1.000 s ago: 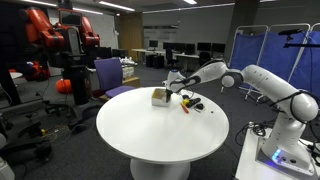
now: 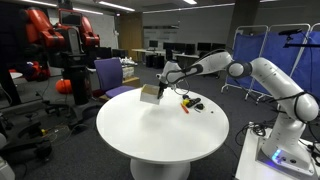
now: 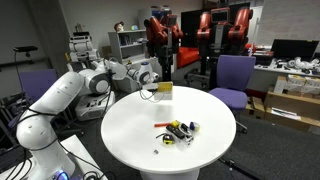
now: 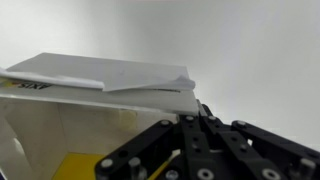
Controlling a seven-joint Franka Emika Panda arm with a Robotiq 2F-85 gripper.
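A small open cardboard box (image 2: 150,94) is tilted at the far side of the round white table (image 2: 160,135). My gripper (image 2: 162,89) is at its upper right edge, shut on the thin rim or flap. In exterior view 2 the box (image 3: 166,92) tips so that its tan-yellow inside shows. The wrist view has the white flap (image 4: 100,75) reaching the black fingers (image 4: 190,135), with a yellow patch (image 4: 80,166) inside the box. The fingertips are partly hidden by the flap.
Several small objects, among them a red one (image 3: 162,125) and dark ones (image 3: 181,131), lie on the table near the arm's side. Much of the white tabletop is bare. A purple chair (image 3: 234,78) stands close to the edge.
The box has gone from sitting level to tilted and appears raised, shifting slightly left in exterior view 1. My gripper moved along with it. The small objects stay where they were.
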